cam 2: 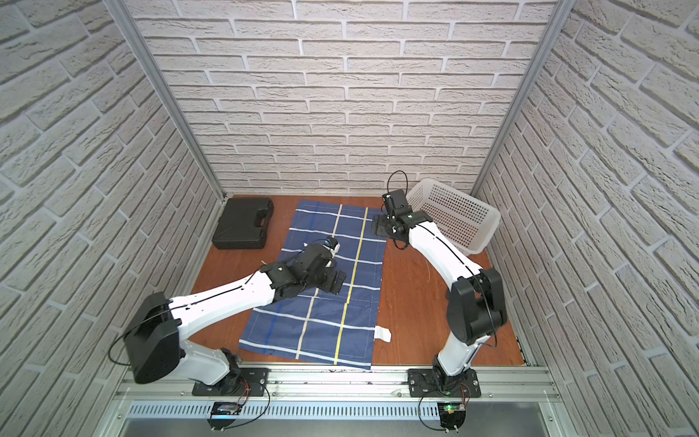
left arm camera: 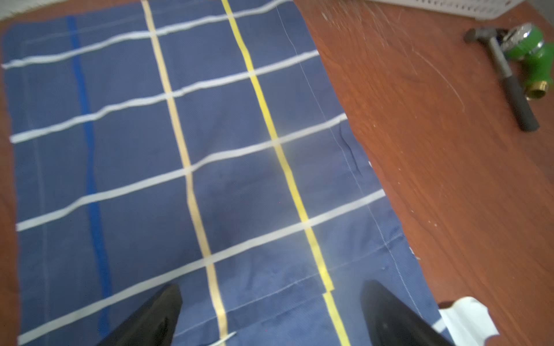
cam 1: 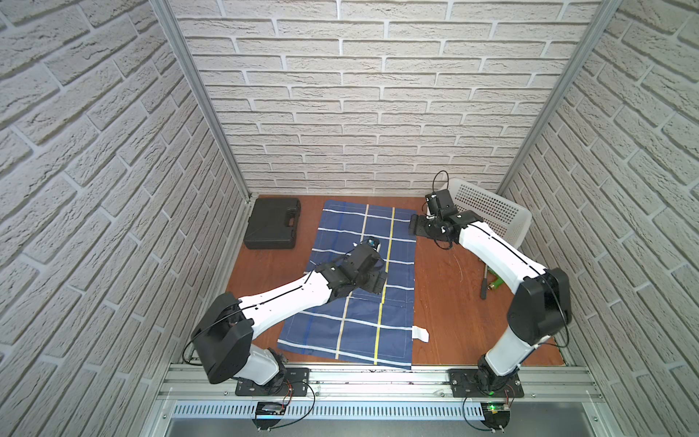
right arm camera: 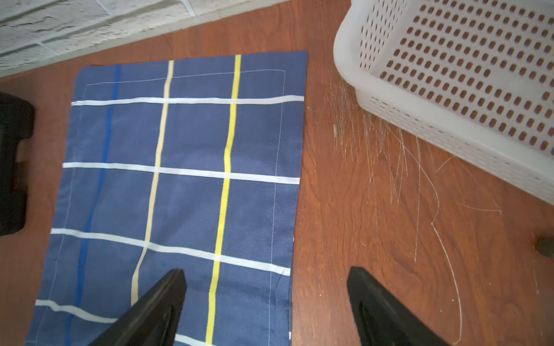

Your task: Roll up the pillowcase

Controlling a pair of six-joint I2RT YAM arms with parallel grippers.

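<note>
The navy pillowcase with white, yellow, beige and blue stripes lies spread flat on the wooden table, a white tab at its front right. My left gripper is open above the middle of the pillowcase, nothing between its fingers. My right gripper is open, hovering over the back right part of the pillowcase near its edge, also empty.
A white perforated basket stands at the back right. A black case sits at the back left. A hammer and a green object lie on the right. Bare table shows right of the cloth.
</note>
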